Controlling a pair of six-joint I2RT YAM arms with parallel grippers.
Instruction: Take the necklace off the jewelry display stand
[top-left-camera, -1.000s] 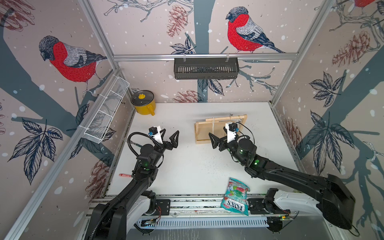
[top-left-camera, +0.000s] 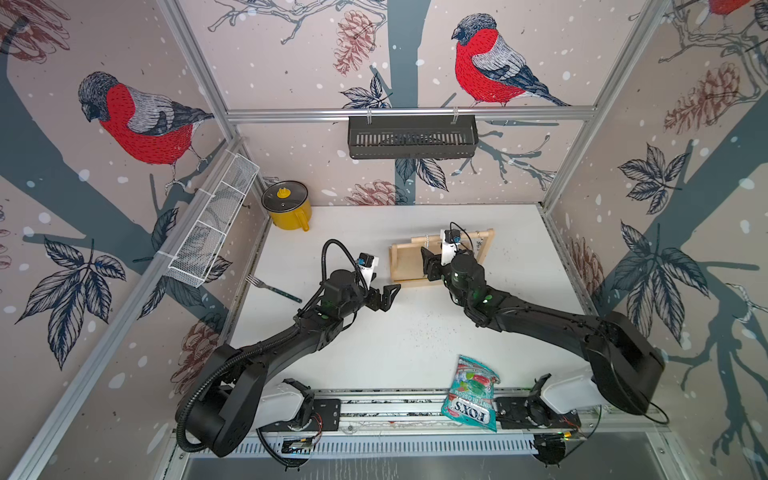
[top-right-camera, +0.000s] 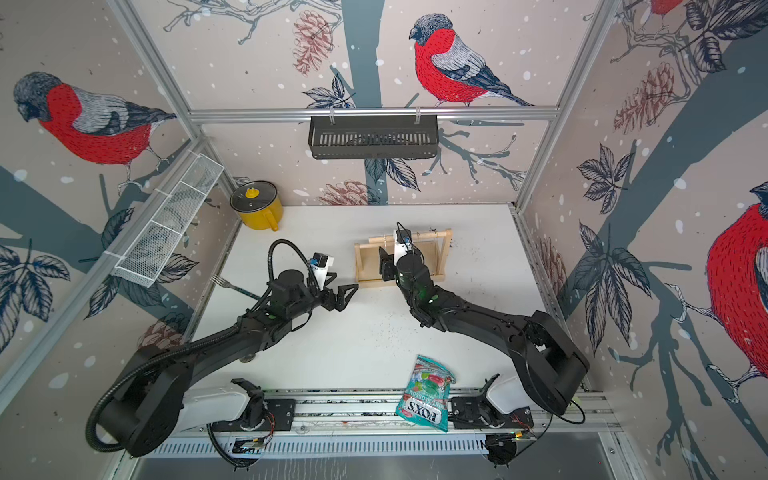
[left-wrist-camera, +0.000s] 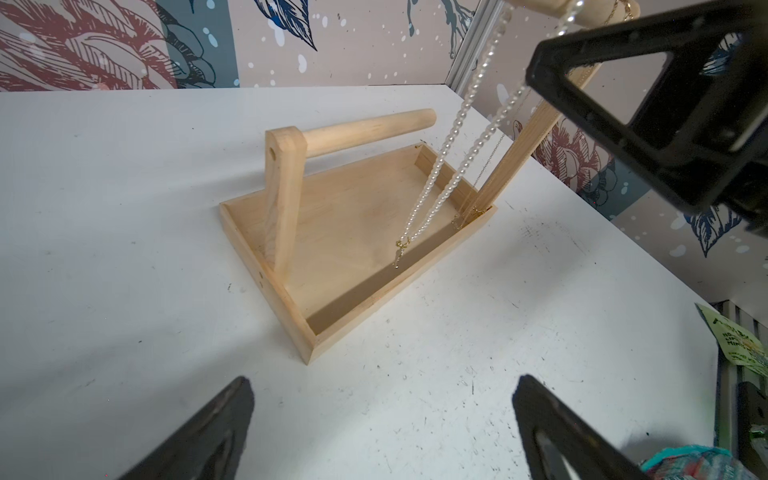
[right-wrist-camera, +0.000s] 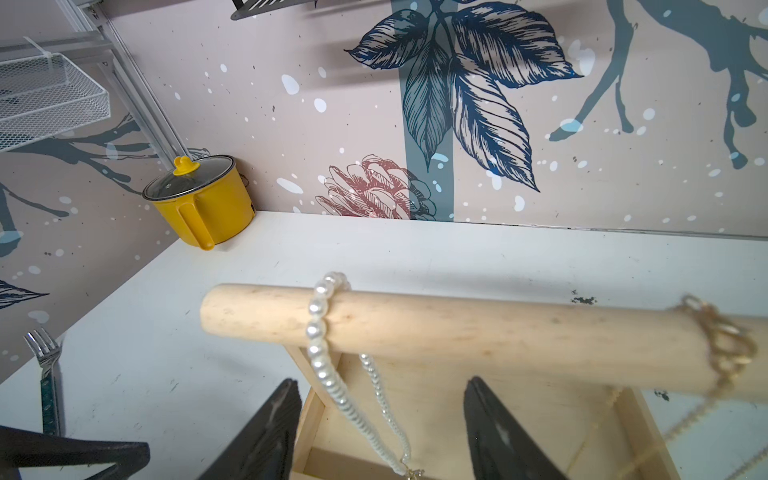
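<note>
The wooden jewelry stand has a tray base and a raised bar. A white pearl necklace is looped over that bar near its left end, its pendant hanging down toward the tray. My right gripper is at the front of the stand, its fingers apart; the pearl strand shows between them in the right wrist view, not pinched. My left gripper stands open to the left of the stand, with bare table showing between its fingers. In the top views my right arm covers part of the stand.
A thin gold chain hangs farther right on the same bar. A fork and a yellow pot are at the left; a teal bag lies at the front edge. The middle table is clear.
Both arms have moved: my left gripper has come right toward the stand, and my right gripper has advanced to the stand's front. The necklace remains on the bar.
</note>
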